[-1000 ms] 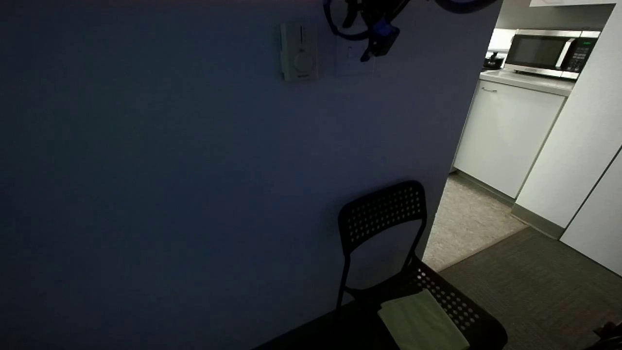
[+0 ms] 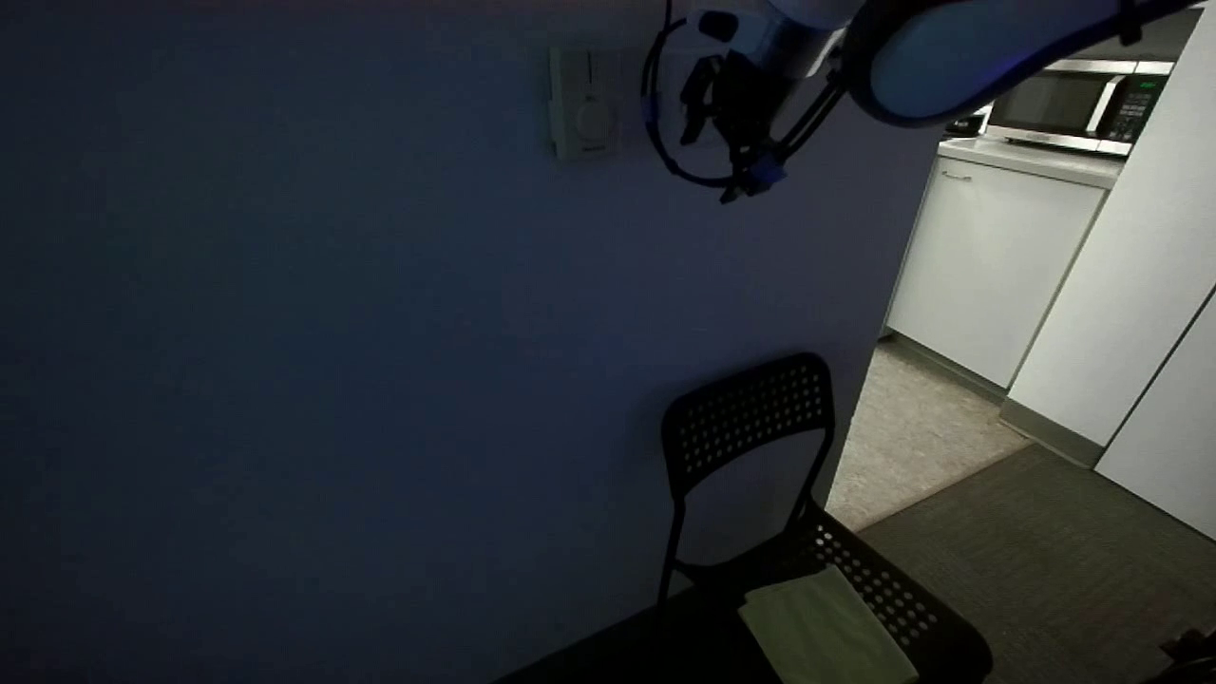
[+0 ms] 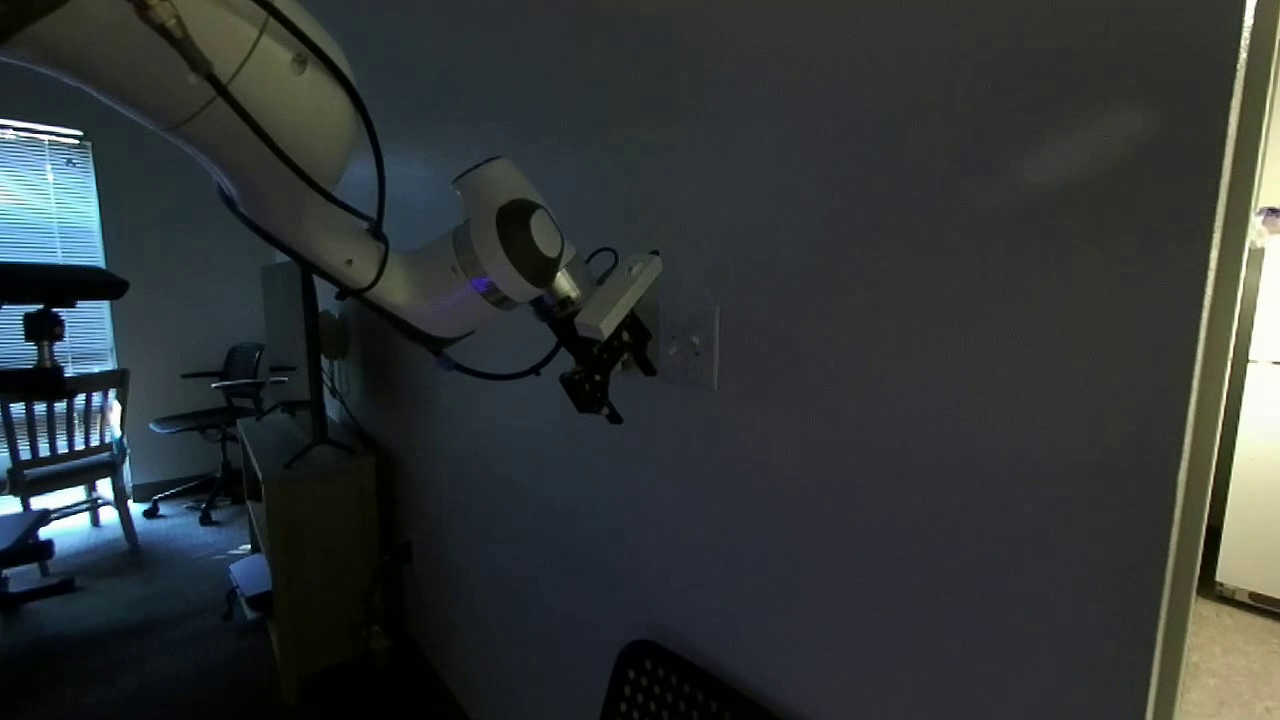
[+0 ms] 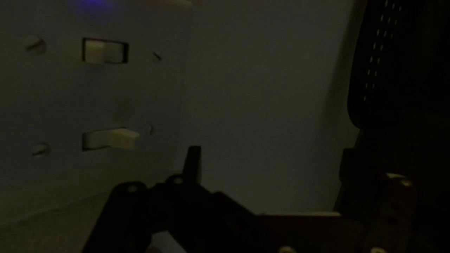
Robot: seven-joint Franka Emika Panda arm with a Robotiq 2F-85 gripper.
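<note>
On the dim wall, a light switch plate (image 4: 139, 90) fills the left of the wrist view, with screws at its sides. Its upper toggle (image 4: 95, 51) leans left in that view, while the lower toggle (image 4: 123, 138) leans right. My gripper (image 3: 633, 390) is open near the wall, beside the switch plate (image 3: 692, 348) in exterior view 2. Two spread dark fingers show in exterior view 1, where the gripper (image 2: 709, 165) partly covers the plate. Nothing is visible between them. My gripper makes no contact with a toggle.
A thermostat (image 2: 586, 104) hangs left of the gripper. Below stands a black chair (image 2: 747, 422) against the wall, with a pale folded cloth (image 2: 829, 627) on its seat. A doorway opens onto a kitchen with a microwave (image 2: 1051, 103). The wall around is otherwise bare.
My arm and gripper have come lower in exterior view 1, bringing more of the wrist into view and covering the switch plate. The chair and cloth have stayed put.
</note>
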